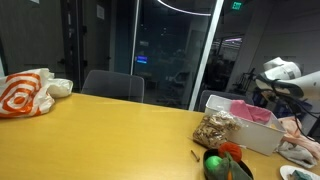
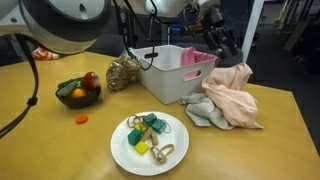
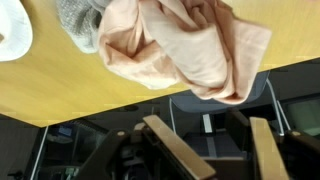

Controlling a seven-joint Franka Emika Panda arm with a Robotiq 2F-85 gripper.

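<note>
A peach cloth and a grey cloth lie bunched together on the table, beside the white bin. My gripper hangs above the peach cloth, apart from it. Seen from the wrist, the fingers stand apart with nothing between them. From there the peach cloth spreads ahead of the fingertips, and the grey cloth shows at upper left.
The white bin holds pink cloth. A white plate carries small coloured items. Nearby are a dark bowl of fruit and a crinkled brown bag. Free table lies at front right.
</note>
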